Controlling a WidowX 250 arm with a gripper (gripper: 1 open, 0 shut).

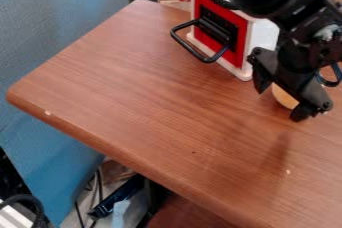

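A small white box with a red front (pixel 239 57) stands at the back of the wooden table (pixel 147 102), a black wire handle (pixel 187 48) jutting from its dark opening toward the left. My gripper (pixel 291 94) hangs at the right, just right of the box and low over the table. A pale tan rounded object (pixel 282 99) shows behind its fingers, partly hidden by them. Whether the fingers are open or closed on it I cannot tell.
The left and front of the tabletop are clear. A blue padded panel (pixel 40 42) runs along the left beside the table. Cables (pixel 87 202) and dark items lie below the near left edge.
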